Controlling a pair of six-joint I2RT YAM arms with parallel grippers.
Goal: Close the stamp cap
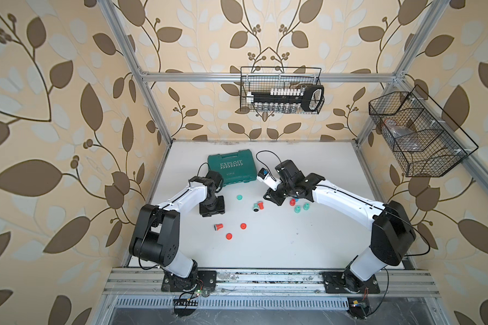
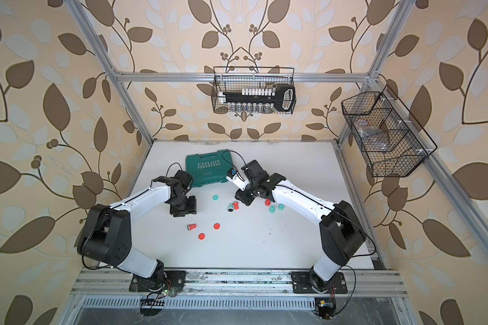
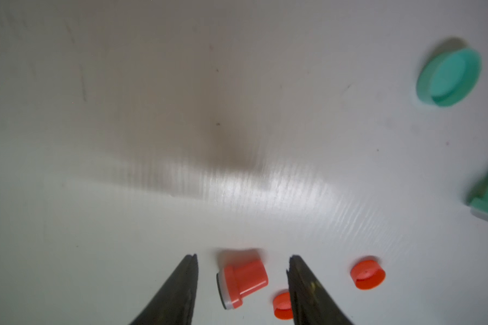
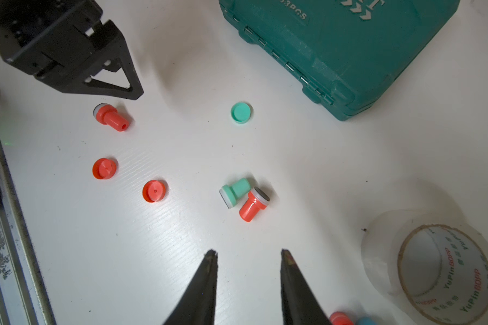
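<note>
A red stamp (image 3: pixel 244 279) lies uncapped on its side on the white table, its pad end facing left in the left wrist view. My left gripper is open above the table, nothing held; the stamp shows in the gap between its fingers but sits farther down. Two red caps (image 4: pixel 104 168) (image 4: pixel 154 191) lie loose nearby. Mid-table, a green stamp (image 4: pixel 236 192) rests beside another red stamp (image 4: pixel 253 204), both uncapped. A green cap (image 4: pixel 240 112) lies by the case. Empty and open, my right gripper hangs over the table.
The green tool case (image 1: pixel 232 166) stands at the back. A roll of clear tape (image 4: pixel 382 252) sits right of my right gripper. Several green and red pieces (image 1: pixel 297 209) lie near the right forearm. The front middle of the table is clear.
</note>
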